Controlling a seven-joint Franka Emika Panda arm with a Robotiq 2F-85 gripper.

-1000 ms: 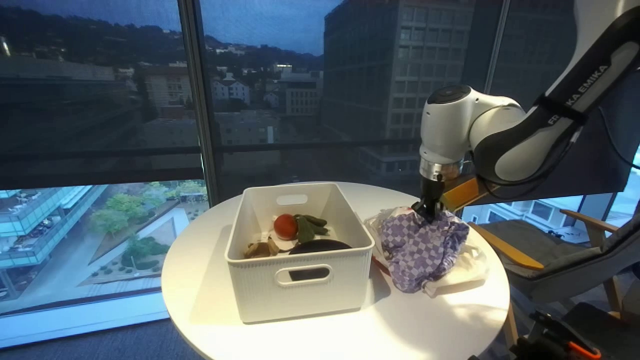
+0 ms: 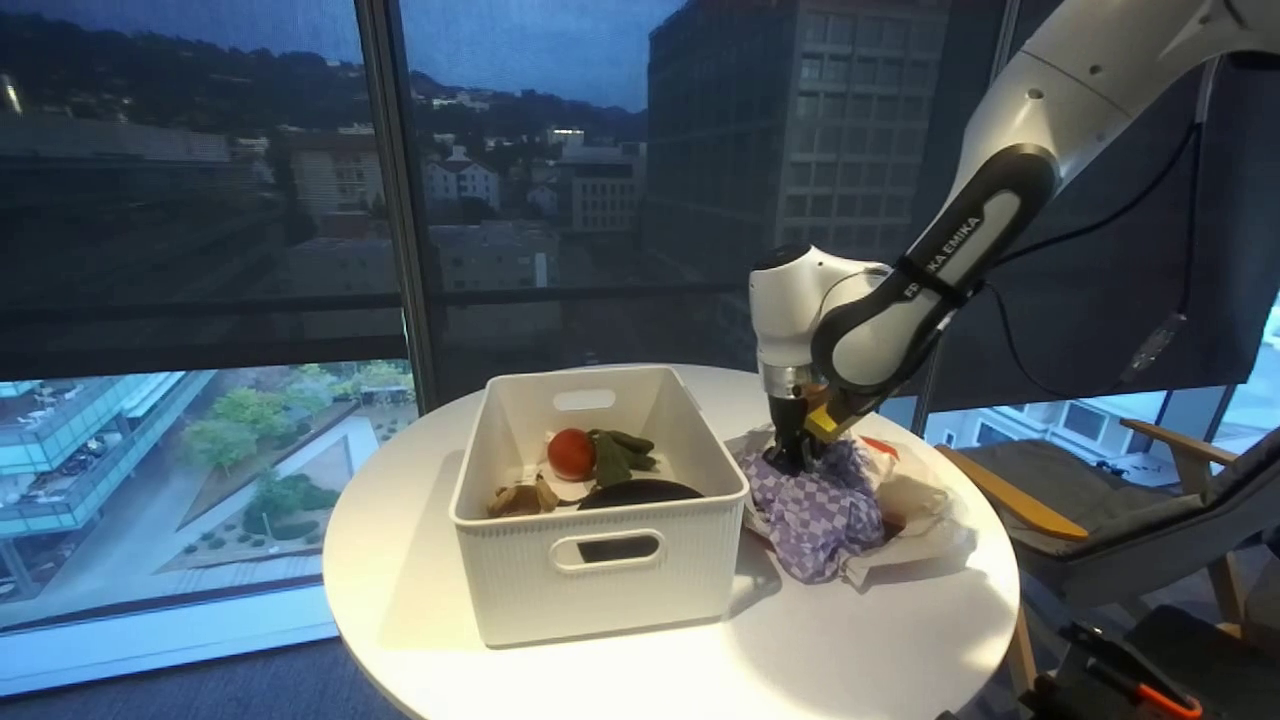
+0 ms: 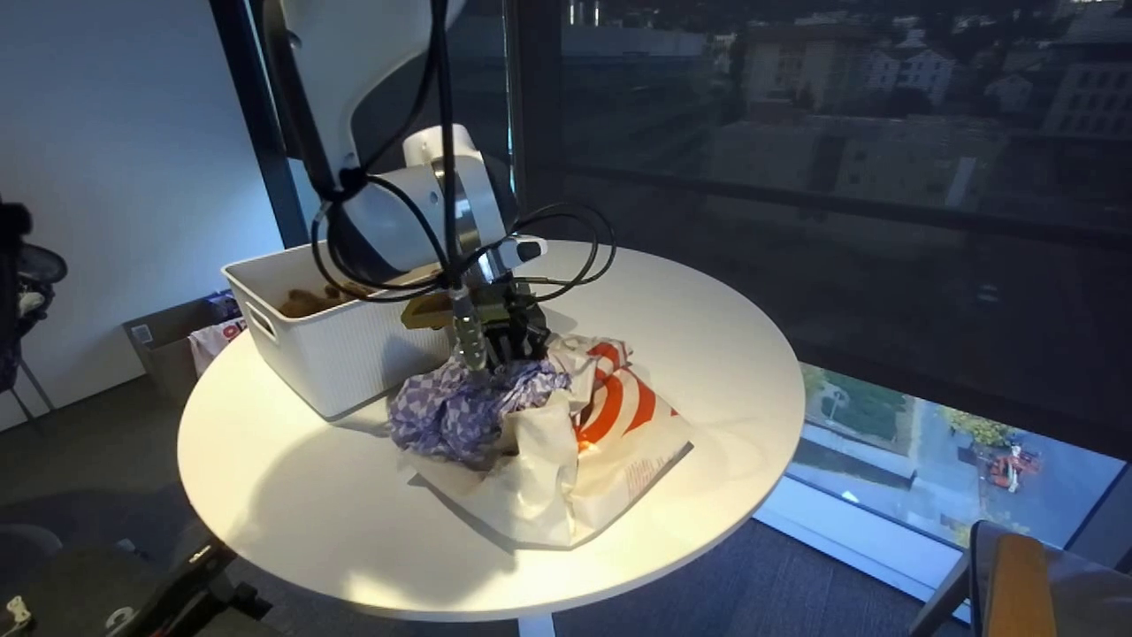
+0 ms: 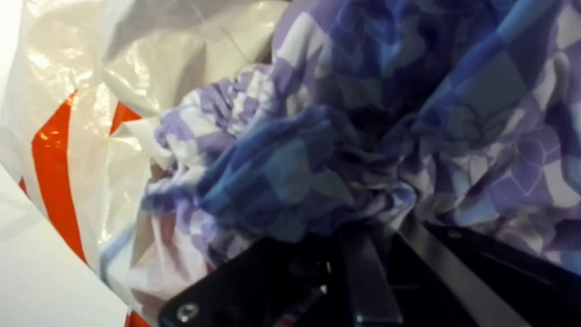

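Note:
A purple-and-white checkered cloth (image 2: 816, 510) lies bunched on top of a crumpled white plastic bag with red stripes (image 3: 626, 425), to the right of the bin in exterior view 1. My gripper (image 2: 789, 458) reaches down into the cloth. In the wrist view, folds of the cloth (image 4: 294, 174) gather right at the fingers (image 4: 370, 283), and the fingers are shut on that fabric. The fingertips themselves are buried in the folds. Part of the bag (image 4: 54, 136) shows beside the cloth.
A white bin (image 2: 606, 588) stands left of the bag, holding a red tomato-like item (image 2: 571, 454), green items (image 2: 618, 454), a brown item (image 2: 523, 497) and a dark round one. The round white table (image 2: 396, 552) is bare at its left and front. A chair (image 2: 1080, 492) stands to the right.
In exterior view 1 my arm has shifted left and toward the bin, and the gripper sits lower. The cloth has gone from spread and raised to a smaller bunch.

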